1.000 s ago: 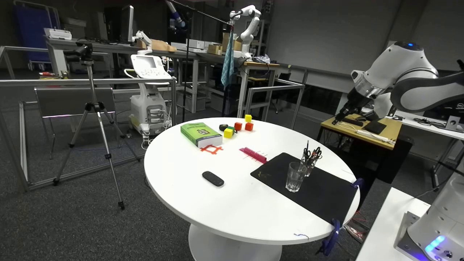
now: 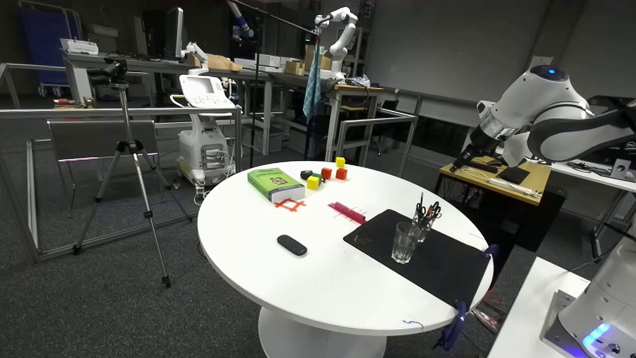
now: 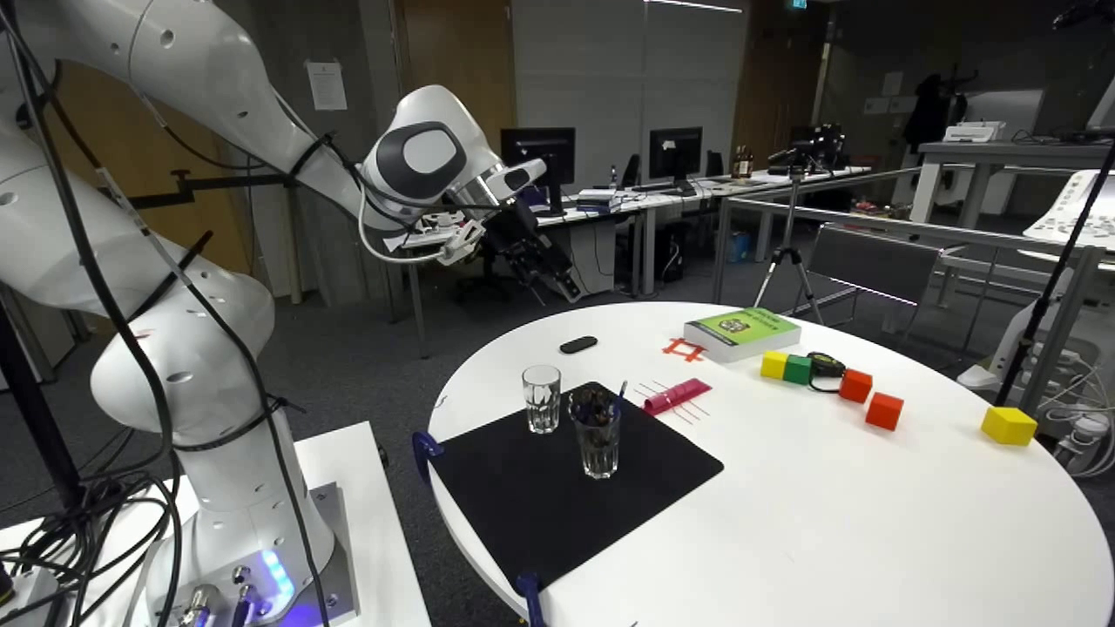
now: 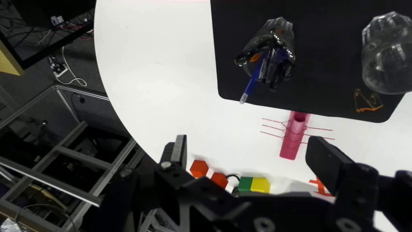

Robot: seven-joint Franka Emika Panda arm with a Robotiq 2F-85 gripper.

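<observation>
High above the table, my gripper is open in the wrist view, its two dark fingers wide apart with nothing held between them. In exterior view 1 the gripper (image 2: 462, 158) hangs behind the table's right side, well clear of everything on it. On a black mat (image 2: 450, 268) stand an empty clear glass (image 2: 405, 243) and a second glass (image 3: 598, 444) with scissors and a blue pen in it. A pink tube-like piece (image 4: 294, 135) with thin wires lies off the mat's edge.
A green book (image 3: 744, 327), a red frame (image 3: 685, 349), a dark oval object (image 2: 292, 244) and several coloured cubes, including a yellow cube (image 3: 1009, 425), are on the round white table (image 2: 256, 268). Blue clamps (image 2: 456, 325) grip its edge. Much of the tabletop is bare.
The arm and gripper have shifted slightly left and a little lower in exterior view 1. Nothing on the table has visibly moved.
</observation>
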